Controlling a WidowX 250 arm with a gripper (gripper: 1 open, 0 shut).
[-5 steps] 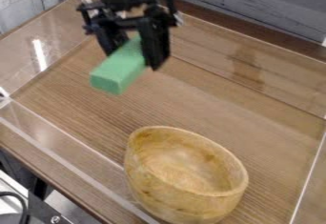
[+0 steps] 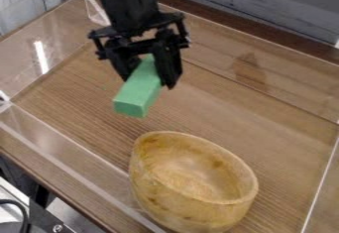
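A black robot arm reaches in from the top centre, its gripper (image 2: 145, 63) shut on a green block (image 2: 138, 93), which hangs over the wooden tray floor. Below and to the right stands a pale tan oval bowl (image 2: 193, 177), empty as far as it shows. The green block is above and left of the bowl, apart from it.
The wooden surface (image 2: 259, 108) is clear to the right and left of the block. Pale rims bound it at left, back and right. Dark cables lie outside at the lower left.
The gripper with the green block has moved right and somewhat down in the view, nearer the bowl. The bowl has not moved.
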